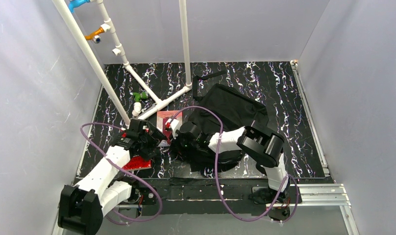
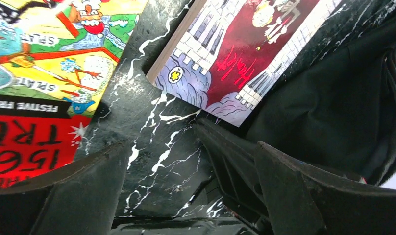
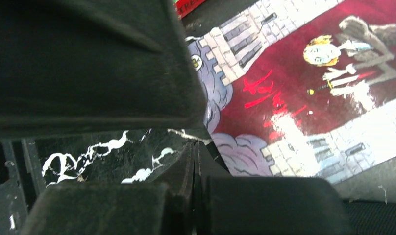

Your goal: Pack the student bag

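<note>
My open left gripper hovers over the marble surface, between a yellow-and-red book (image 2: 44,68) and a castle-illustrated book (image 2: 230,58), with nothing between its fingers. In the top view, the red book (image 1: 137,163) is partly under the left arm. My right gripper is shut, empty, at the lower corner of the castle book; a dark, blurred shape, apparently the other gripper, fills the upper left of the right wrist view. The black bag (image 1: 225,105) lies open-spread to the right, partly under the right arm.
White pipes (image 1: 164,102) with coloured fittings stand behind the books at left and middle. Bare marble (image 1: 291,122) is free to the bag's right. Grey walls enclose the sides and back.
</note>
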